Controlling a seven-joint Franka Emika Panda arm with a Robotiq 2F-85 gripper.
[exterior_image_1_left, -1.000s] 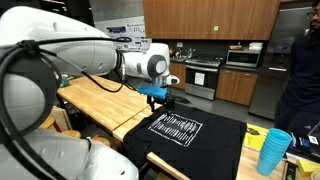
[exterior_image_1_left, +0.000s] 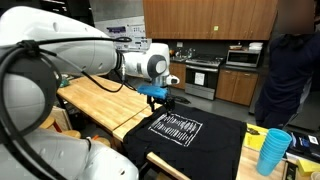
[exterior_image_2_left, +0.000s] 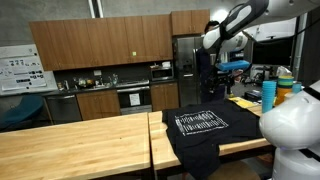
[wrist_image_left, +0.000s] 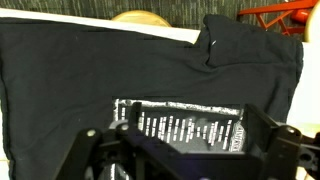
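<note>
A black garment (exterior_image_1_left: 205, 145) with a block of white print lies spread over the table. In the wrist view the cloth (wrist_image_left: 150, 65) is mostly flat, with a folded flap at its upper right and the print near the bottom. My gripper is open above the printed part, its dark fingers (wrist_image_left: 105, 152) set wide apart. Nothing is held between them. From the side, the gripper (exterior_image_1_left: 162, 101) hangs over the far left part of the cloth. In the other exterior view, part of the garment (exterior_image_2_left: 195, 145) droops over the table edge.
Blue stacked cups (exterior_image_1_left: 272, 152) stand right of the cloth, near a yellow item (exterior_image_1_left: 255, 137). A long bare wooden table (exterior_image_2_left: 80, 145) extends beside it. A red frame (wrist_image_left: 275, 12) and a round stool (wrist_image_left: 142, 17) show past the table edge.
The arm and the garment look unmoved. A dark-clothed person at the right of exterior view 1 has shifted leftward.
</note>
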